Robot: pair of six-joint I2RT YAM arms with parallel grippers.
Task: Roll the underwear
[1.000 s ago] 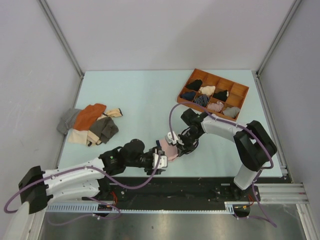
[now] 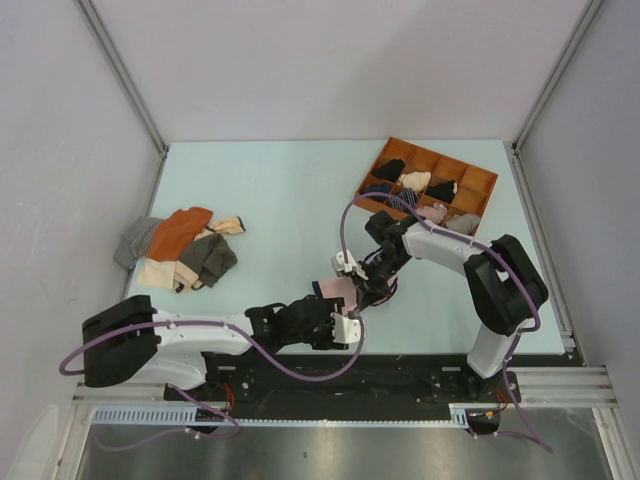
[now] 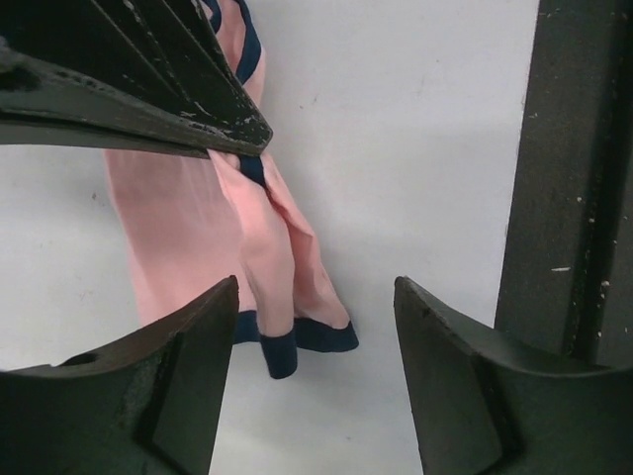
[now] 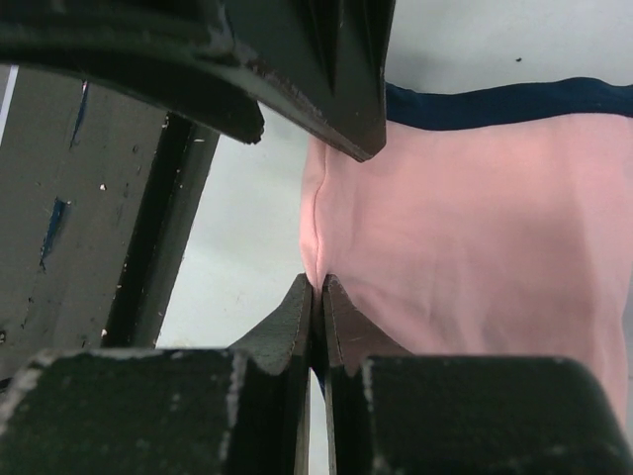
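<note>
The pink underwear (image 2: 337,291) with navy bands lies at the front centre of the table, partly hidden by both arms. In the left wrist view, my left gripper stands open around the narrow folded end of the pink cloth (image 3: 260,244). In the right wrist view, my right gripper is shut on the gathered edge of the cloth (image 4: 485,228), which spreads flat beside it with its navy band at the top. The other gripper's dark fingers show over the cloth in each wrist view.
A wooden compartment box (image 2: 478,181) with rolled garments stands at the back right. A loose pile of clothing (image 2: 180,235) lies at the left. The back middle of the table is clear. The table's front edge is just below both grippers.
My left arm has swung rightward along the front of the table, bringing its gripper closer beside the right one at the underwear. The right arm has moved slightly, staying at the cloth.
</note>
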